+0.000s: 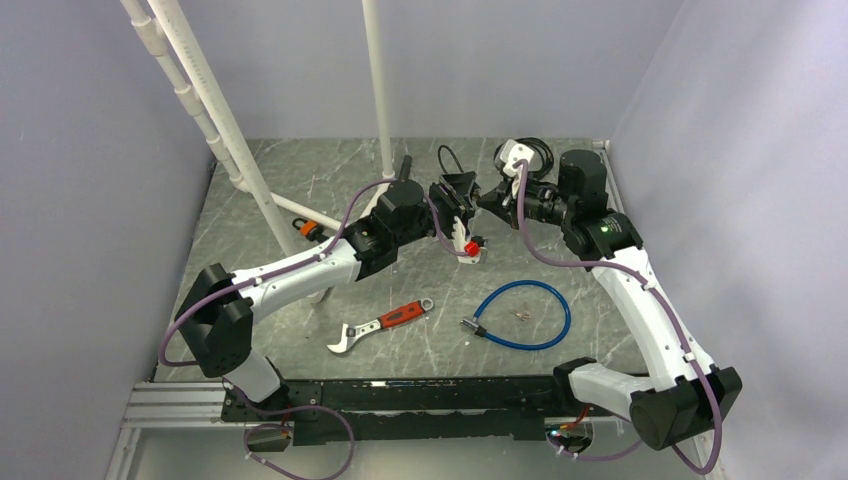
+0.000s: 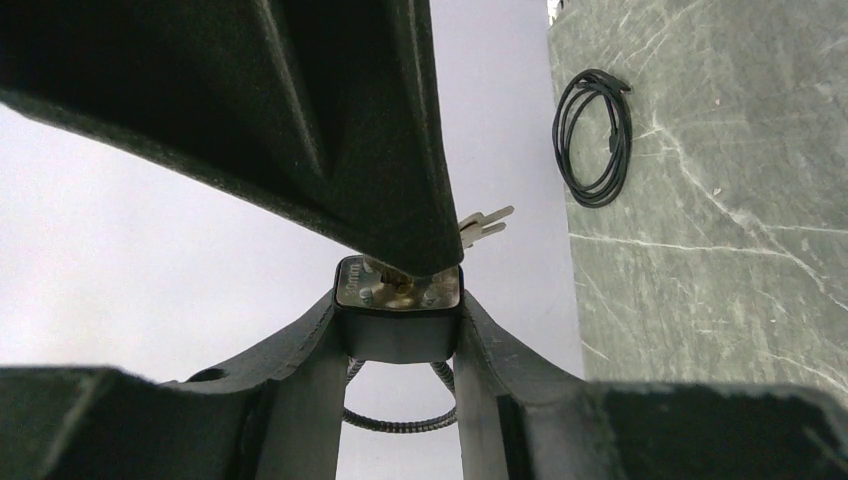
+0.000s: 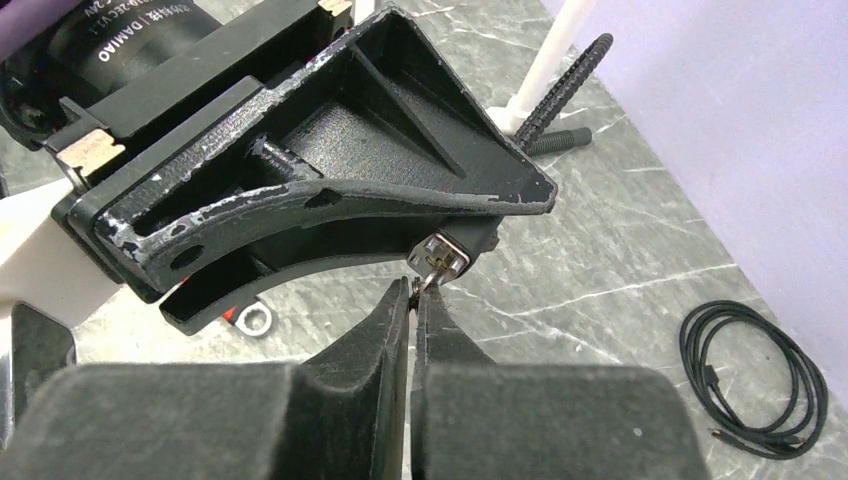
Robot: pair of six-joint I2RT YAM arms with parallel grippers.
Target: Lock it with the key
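Note:
My left gripper is shut on a black lock (image 2: 400,292), whose metal face shows between its fingertips. From that lock a dark ribbed cable (image 2: 400,427) loops away. Against the lock face stands my right gripper, shut on a thin key (image 3: 432,281). The key reaches to the keyhole area; how deep it sits cannot be told. In the left wrist view, a right finger (image 2: 390,150) covers much of the face, and slim metal key pieces (image 2: 486,226) stick out behind it. From above, both grippers meet over the mid-table, the left one (image 1: 462,195) beside the right (image 1: 485,200).
A blue cable (image 1: 568,318) curls on the table in front, near small metal bits (image 1: 521,315). A red-handled wrench (image 1: 385,322) lies front left. A coiled black cable (image 3: 692,350) rests at the back right. White pipes (image 1: 215,120) rise at the left.

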